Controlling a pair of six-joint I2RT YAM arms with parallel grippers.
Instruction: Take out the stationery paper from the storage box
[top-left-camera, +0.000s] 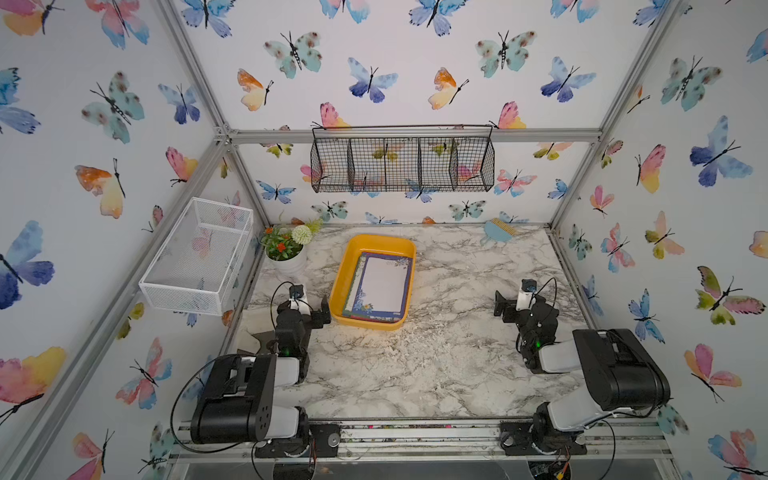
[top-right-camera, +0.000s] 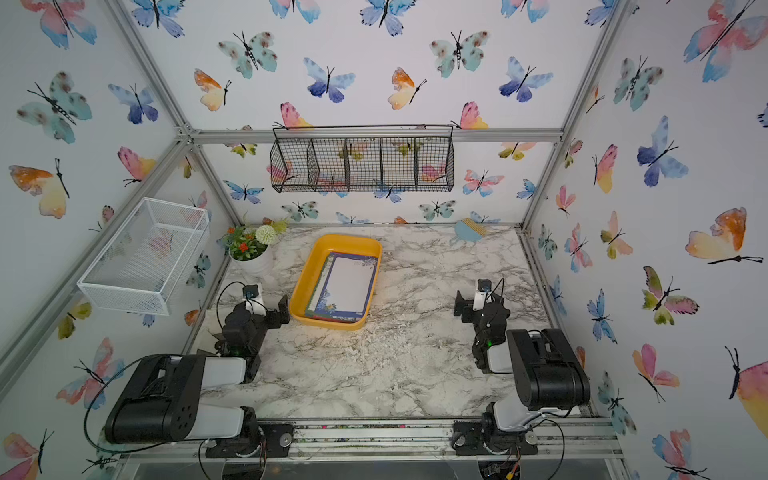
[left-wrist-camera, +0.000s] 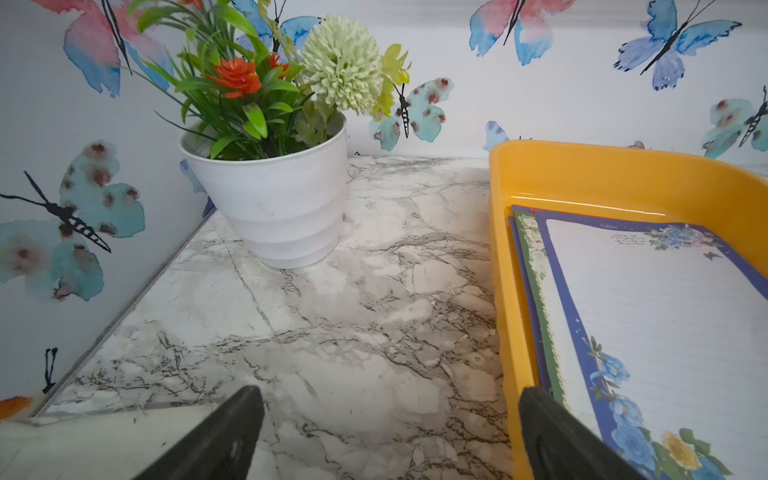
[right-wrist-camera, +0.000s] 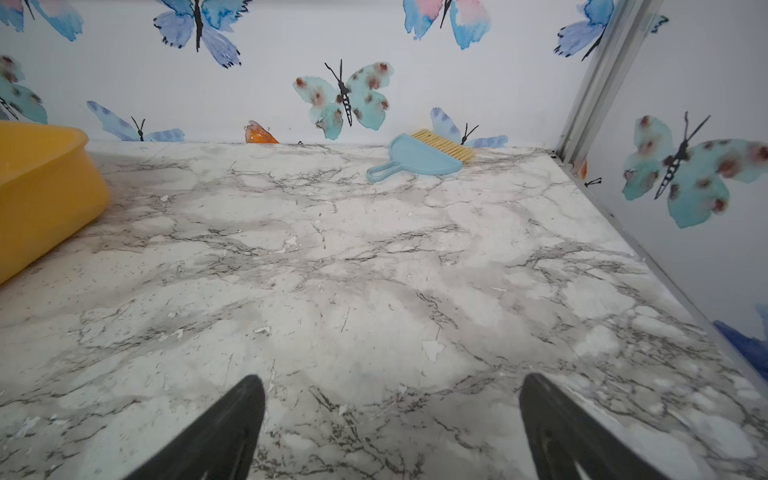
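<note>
A yellow storage box (top-left-camera: 404, 264) sits on the marble table, left of its centre, with stationery paper (top-left-camera: 382, 284) lying inside; in the left wrist view the top sheet (left-wrist-camera: 656, 320) has a blue floral border, with other sheets showing beneath its left edge. My left gripper (top-left-camera: 309, 313) stands just left of the box's near end, open and empty. My right gripper (top-left-camera: 509, 307) is at the right of the table, open, with bare marble between and ahead of its fingers.
A potted plant (left-wrist-camera: 268, 200) stands behind my left gripper. A blue dustpan with brush (right-wrist-camera: 424, 160) lies at the back right. A white mesh basket (top-left-camera: 196, 248) is on the left wall, a black wire basket (top-left-camera: 401, 160) on the back wall. The centre-right table is clear.
</note>
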